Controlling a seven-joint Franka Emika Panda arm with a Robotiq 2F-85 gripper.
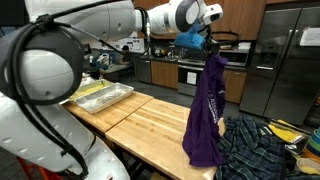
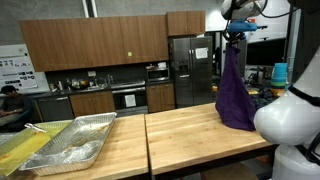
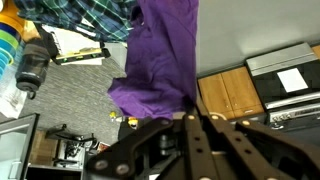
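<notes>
A purple cloth hangs in a long, narrow drape from my gripper, which is shut on its upper end high above the table. In the second exterior view the cloth falls from the gripper to the right end of the wooden table. Its lower part spreads near the tabletop, beside a dark plaid cloth. From the wrist, the purple cloth runs away from the fingers, whose tips are hard to make out.
On the table's far left end stands a foil-like tray beside a yellow-green one. Bottles and other items crowd the right side near the plaid cloth. The table's middle is bare.
</notes>
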